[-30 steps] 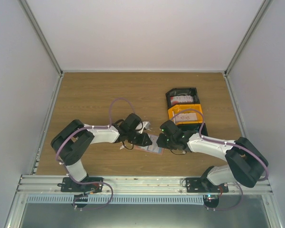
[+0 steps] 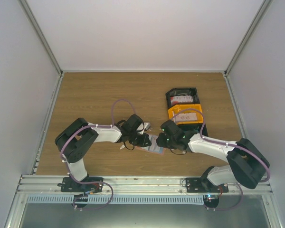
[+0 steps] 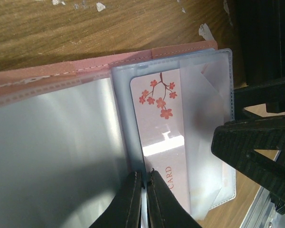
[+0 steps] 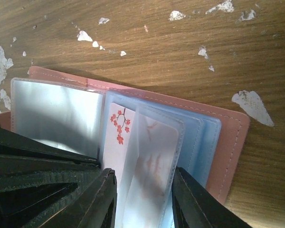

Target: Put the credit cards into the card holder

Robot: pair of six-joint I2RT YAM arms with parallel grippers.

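On the table lies the pink-edged card holder, open at its clear pages, between the two grippers. A pale card with red blossoms rests on a bluish page, its right part covered by a clear flap. My left gripper is at the card's left edge, fingers close together with a thin gap; whether they pinch anything is unclear. My right gripper stands open over the card and flap, its fingers well apart. In the top view, both grippers partly hide the holder.
A black tray and an orange tray, each with cards inside, stand at the back right. Bare table extends over the back left. Both grippers work close together, leaving little room between them.
The left arm has shifted slightly to the right and toward the front. The right arm looks nearly still, and the trays have not moved.
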